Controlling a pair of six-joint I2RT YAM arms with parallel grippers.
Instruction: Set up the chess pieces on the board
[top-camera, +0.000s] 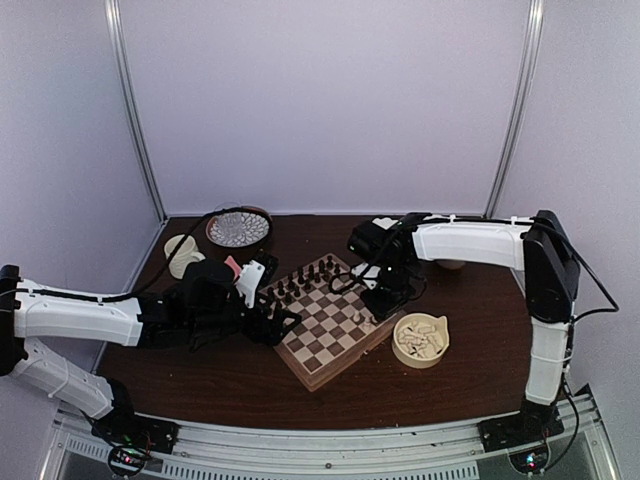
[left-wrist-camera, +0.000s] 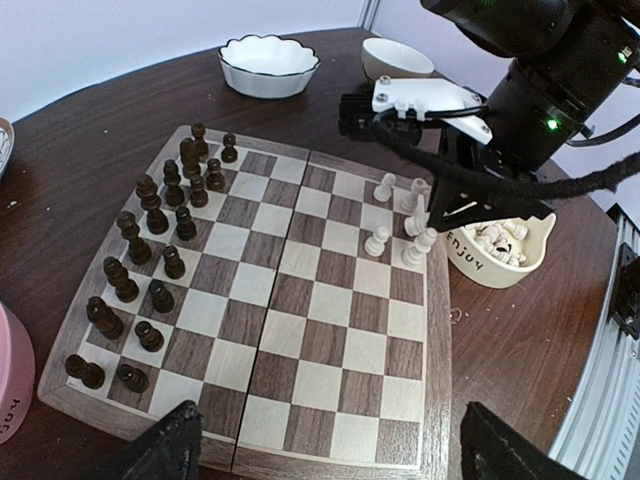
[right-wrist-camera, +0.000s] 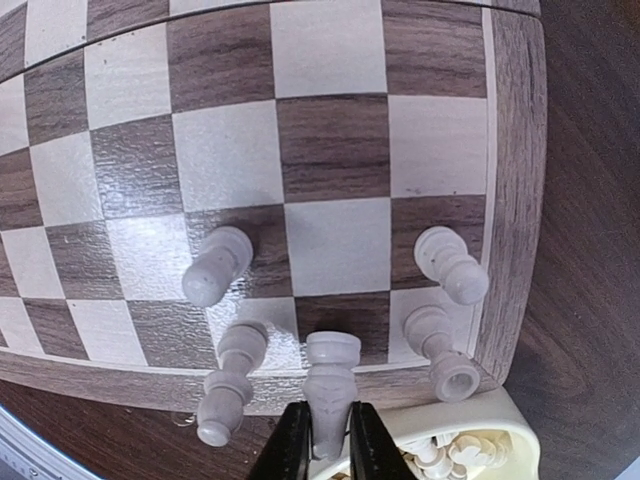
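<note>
On the chessboard (left-wrist-camera: 300, 300), dark pieces (left-wrist-camera: 128, 230) stand in two rows at the far left side. Several white pieces (left-wrist-camera: 376, 240) stand at the opposite edge. In the right wrist view my right gripper has its fingers around a white piece (right-wrist-camera: 331, 375) at the board's edge; whether they grip it is unclear. My left gripper (top-camera: 278, 325) hangs over the board's left part, open, its fingertips at the bottom of the left wrist view with nothing between.
A cream bowl of white pieces (top-camera: 420, 355) sits right of the board. A plate (top-camera: 238, 228), a cream cup (top-camera: 183, 255) and a pink container (left-wrist-camera: 12, 370) stand behind and left.
</note>
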